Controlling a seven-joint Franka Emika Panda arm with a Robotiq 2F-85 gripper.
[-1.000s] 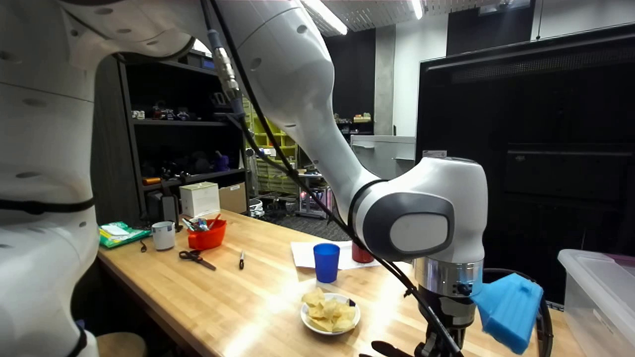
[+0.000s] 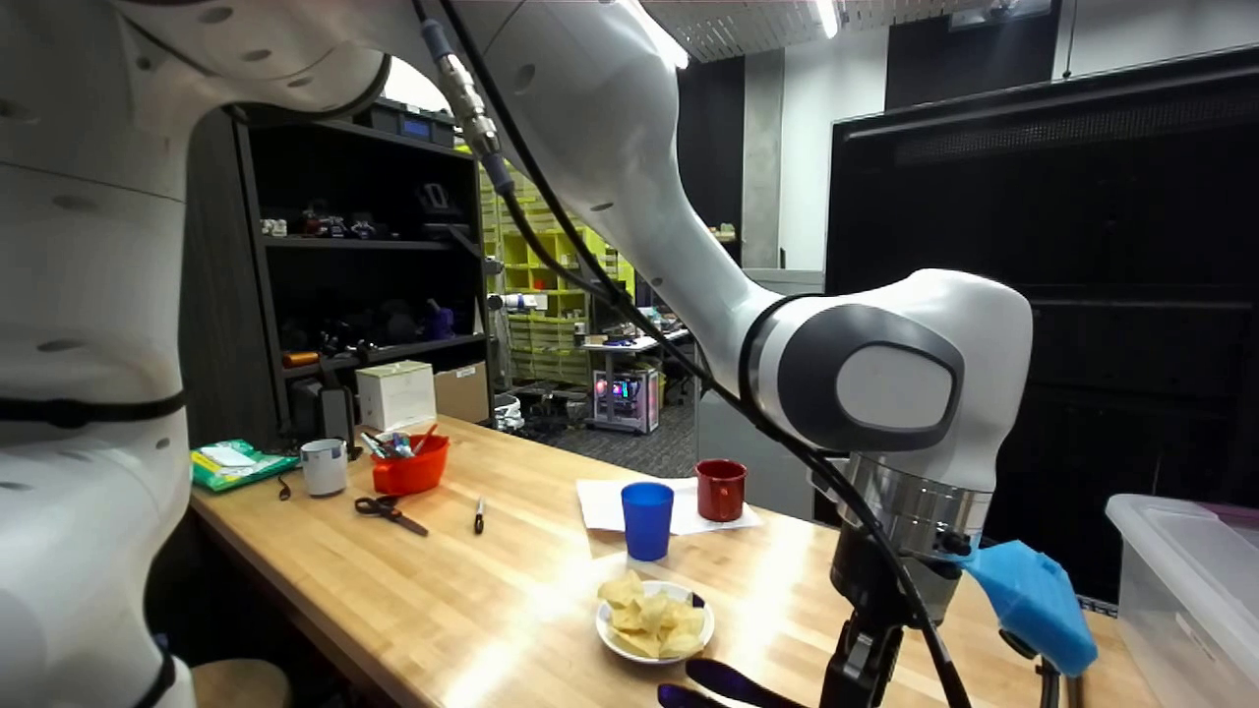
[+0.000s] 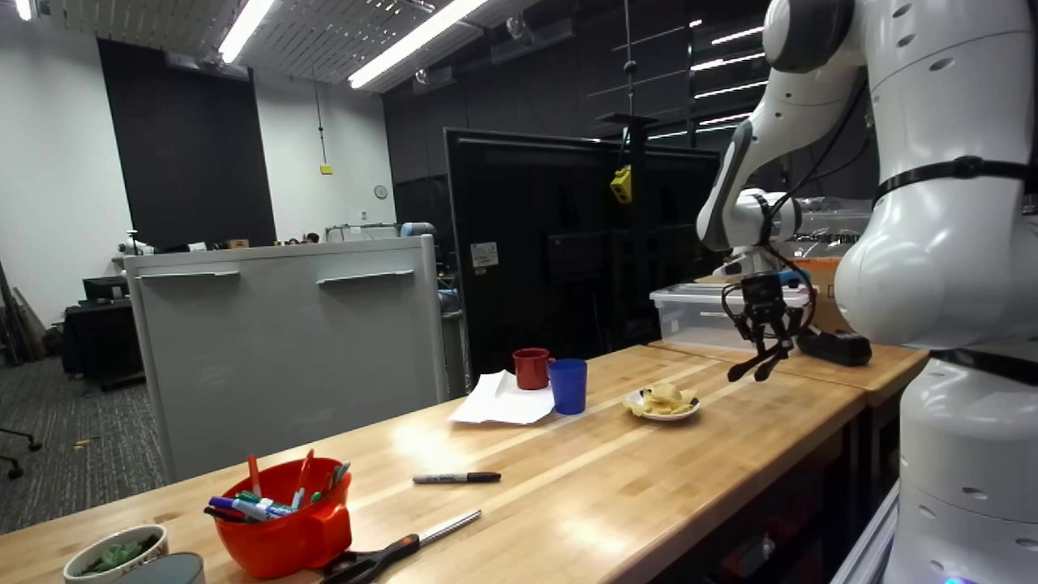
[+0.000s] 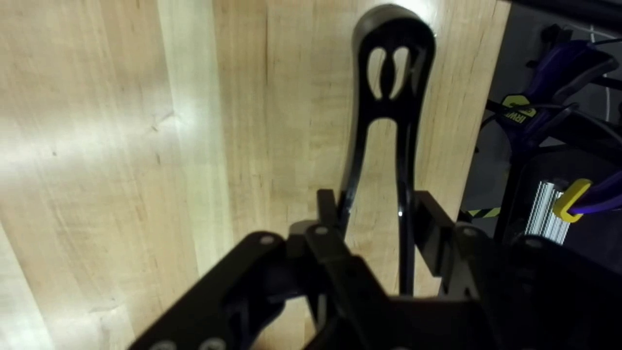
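Black tongs (image 4: 404,140) are clasped between the fingers of my gripper, which is shut on them. Their slotted end points away from the hand in the wrist view, above bare wood. Two dark tong ends (image 3: 744,369) reach down and left, apart from each other, in exterior view 2. Left of the gripper in exterior view 1 is a small white plate (image 2: 609,637) heaped with yellow chips (image 2: 646,619). The tongs and the plate stand apart. Much of the tongs' grip area is dark and hard to make out.
A blue cup (image 2: 646,521) and a red mug (image 2: 721,490) stand behind the plate, near white paper (image 2: 602,505). Scissors (image 3: 389,556), a marker (image 3: 457,478) and a red pen holder (image 3: 282,545) lie farther along. A clear bin (image 2: 1180,578) borders the right side.
My wrist has shifted to the right and tilted in exterior view 1, swinging the tongs with it. More of the red mug now shows. The plate, chips and cup have stayed put.
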